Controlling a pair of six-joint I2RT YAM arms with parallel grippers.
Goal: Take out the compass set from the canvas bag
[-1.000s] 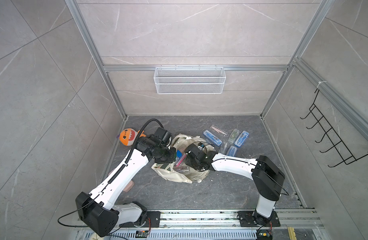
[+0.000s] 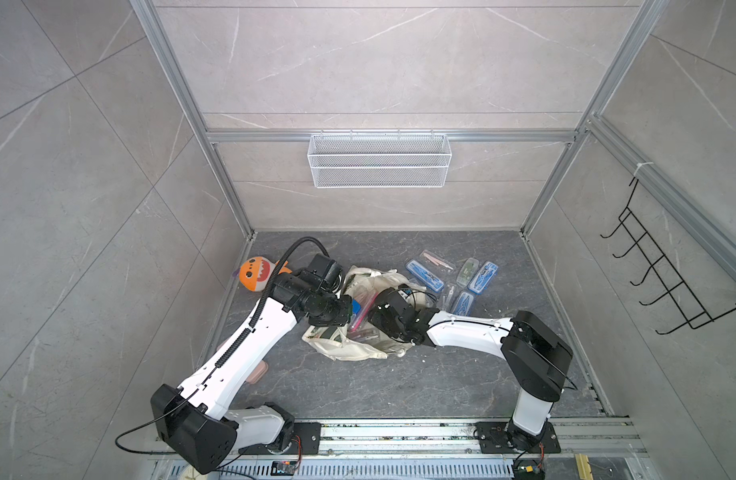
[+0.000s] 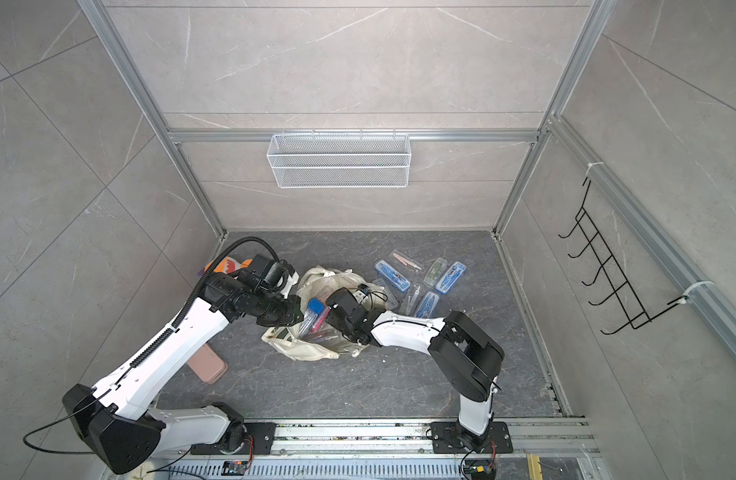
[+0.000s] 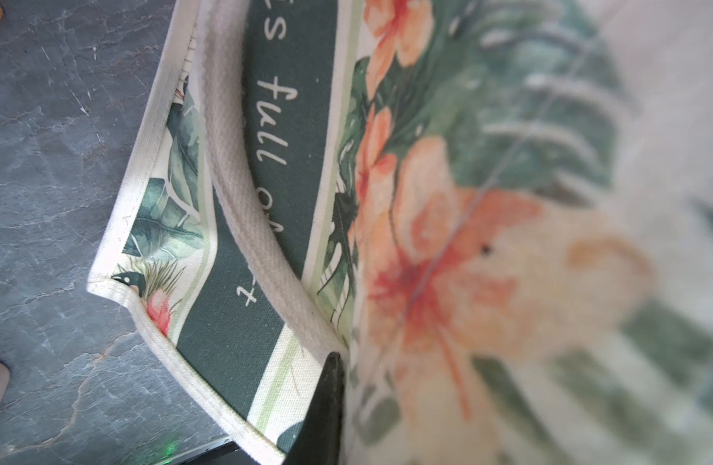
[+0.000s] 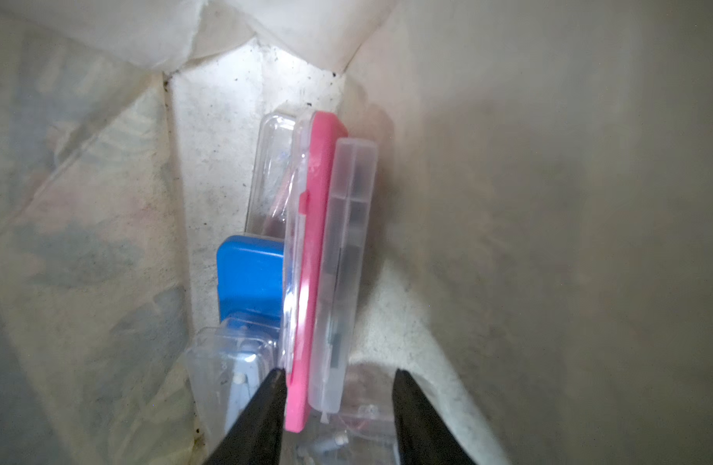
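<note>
The floral canvas bag (image 2: 339, 347) lies open on the grey floor. My left gripper (image 2: 339, 310) is shut on the bag's edge; its wrist view shows floral fabric and a strap close up. My right gripper is open inside the bag, above clear plastic cases: a pink one (image 5: 316, 201) on edge beside a translucent case (image 5: 344, 255), a blue case (image 5: 247, 275) and clear boxes (image 5: 224, 364). Which of these is the compass set I cannot tell.
Several clear and blue cases (image 3: 448, 276) lie right of the bag. An orange plush (image 2: 255, 273) and a pink case (image 3: 206, 364) lie to the left. A wire basket (image 2: 378, 160) hangs on the back wall, black hooks (image 2: 664, 272) on the right.
The right arm has shifted slightly over and within the bag, its elbow staying almost in place. The left arm has stayed still.
</note>
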